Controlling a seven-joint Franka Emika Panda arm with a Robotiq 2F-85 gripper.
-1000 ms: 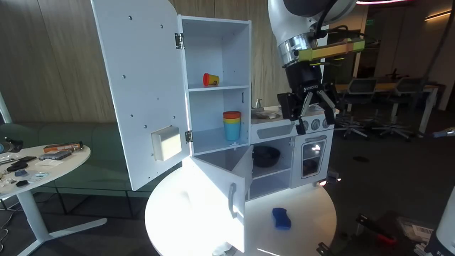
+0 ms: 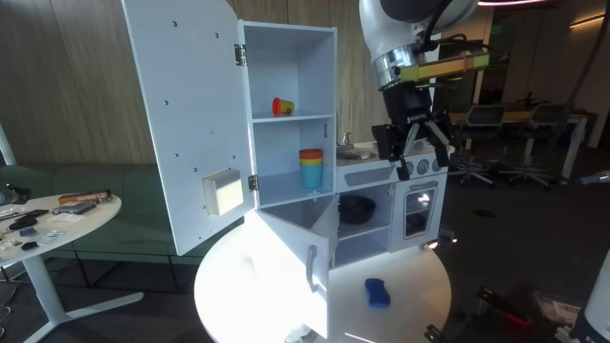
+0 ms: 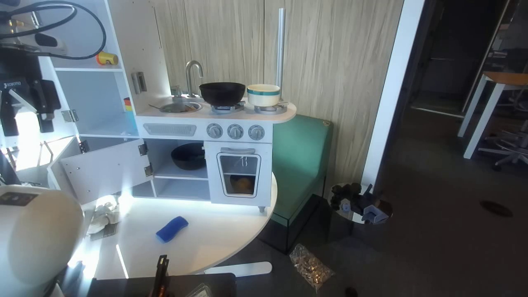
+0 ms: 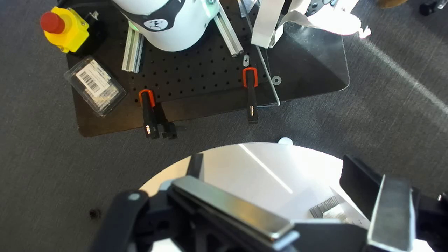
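Note:
My gripper [image 2: 424, 169] hangs in the air in front of the toy kitchen, open, its fingers wide apart and nothing between them. Below it, a blue sponge [image 2: 378, 292] lies on the round white table [image 2: 411, 286]. On the tall cabinet's upper shelf a yellow cup with a red end [image 2: 283, 106] lies on its side. One shelf lower stands a stack of coloured cups [image 2: 311, 168], blue at the bottom. A black bowl [image 2: 357, 209] sits inside the lower cupboard. The wrist view shows the table edge and floor beyond the open fingers; the sponge is not visible there.
Both the tall cabinet door [image 2: 188, 114] and a lower door [image 2: 294, 260] stand open. A black pan [image 3: 222, 94] and a cream pot [image 3: 263, 95] rest on the stove. Clear tabletop surrounds the sponge. Crumpled white material [image 3: 104, 215] lies to its left in exterior view 2.

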